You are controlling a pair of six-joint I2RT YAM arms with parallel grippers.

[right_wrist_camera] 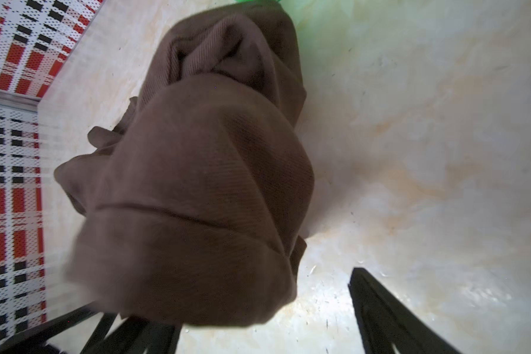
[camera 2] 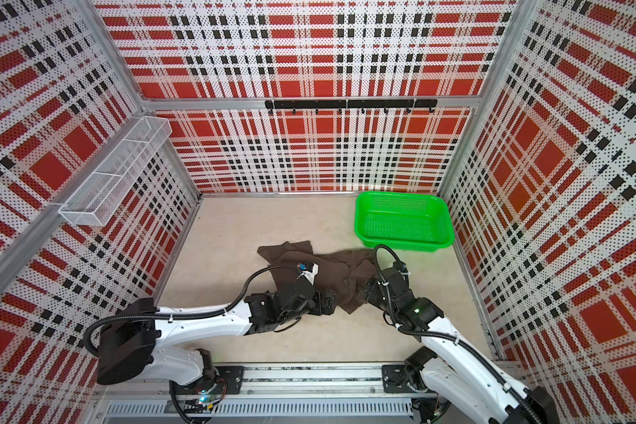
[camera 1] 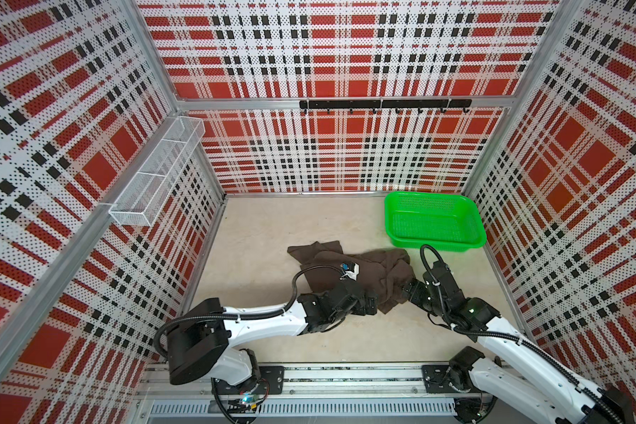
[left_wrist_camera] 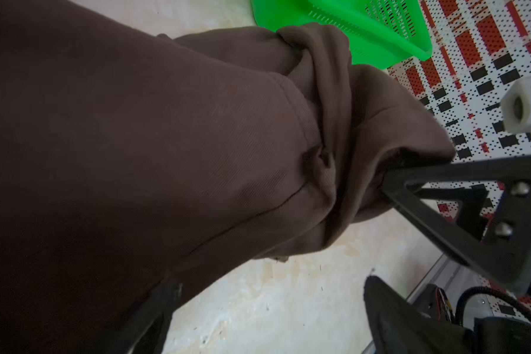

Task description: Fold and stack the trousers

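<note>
The brown trousers (camera 1: 353, 265) lie crumpled across the middle of the table, their bunched end toward the right. My left gripper (camera 1: 364, 305) is open at their near edge, low over the cloth; in the left wrist view its fingertips are apart with cloth and table below. My right gripper (camera 1: 415, 291) is at the bunched right end. In the right wrist view a raised fold of cloth (right_wrist_camera: 200, 236) hides the left finger; whether anything is between the fingers is unclear.
A green basket (camera 1: 434, 243) stands at the back right, close behind the trousers. The back left of the table (camera 1: 254, 219) is clear. A white wire shelf (camera 1: 155, 174) hangs on the left wall.
</note>
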